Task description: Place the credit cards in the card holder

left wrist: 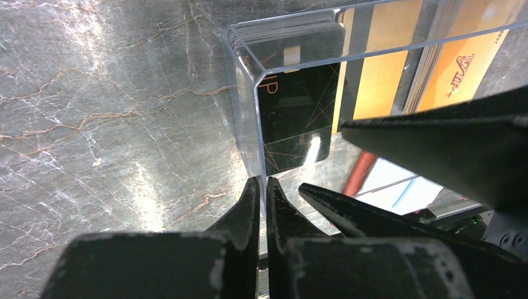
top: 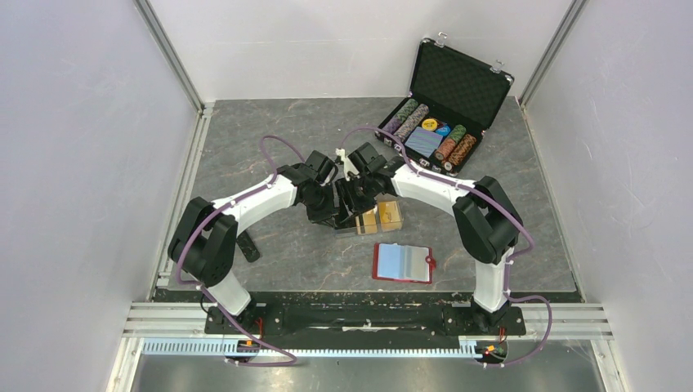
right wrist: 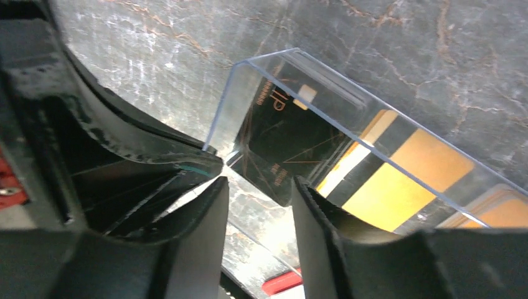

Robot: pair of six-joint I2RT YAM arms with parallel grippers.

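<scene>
A clear plastic case (left wrist: 243, 112) holds a black card (left wrist: 296, 118) at one end, with yellow cards (left wrist: 381, 84) and orange cards (left wrist: 457, 75) further along. My left gripper is shut on that case's end wall. My right gripper hangs over the case beside the black card, open with nothing visible between its fingers. The red-framed card holder (top: 404, 263), with pale blue sleeves, lies open below the case in the top view.
An open chip suitcase (top: 421, 139) stands at the back right. A black oblong object (top: 247, 246) lies left, near the left arm. The table (top: 294, 122) is clear at the back left.
</scene>
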